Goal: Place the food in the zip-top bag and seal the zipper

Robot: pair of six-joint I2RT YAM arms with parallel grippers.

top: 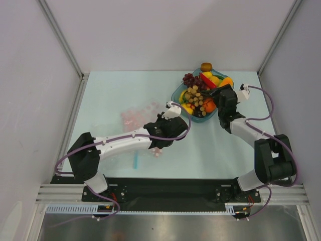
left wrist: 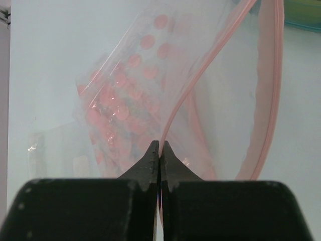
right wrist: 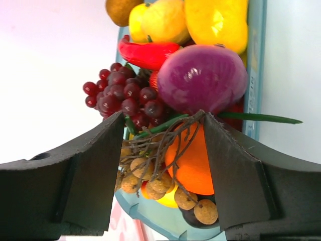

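A clear zip top bag with pink dots (top: pixel 131 119) lies on the table, its mouth gaping beside my left gripper (top: pixel 164 113). In the left wrist view, the bag's pink zip edge (left wrist: pixel 176 106) runs into the tips of that gripper, which is shut on it. Over the right side of a blue basket (top: pixel 174 98) full of food, my right gripper (top: pixel 216 92) stands open. In the right wrist view its fingers (right wrist: pixel 98 165) straddle brown stems (right wrist: pixel 165 143) and an orange (right wrist: pixel 193 165). A purple vegetable (right wrist: pixel 203 78) lies just beyond the tips.
The basket also holds red grapes (right wrist: pixel 123 93), a red pepper (right wrist: pixel 148 54), longan fruit (right wrist: pixel 143 168) and yellow produce (right wrist: pixel 218 22). A brown round item (top: pixel 206 67) sits at its far rim. Table (top: pixel 220 155) between the arms is bare, but another clear bag with a blue strip lies by the left arm.
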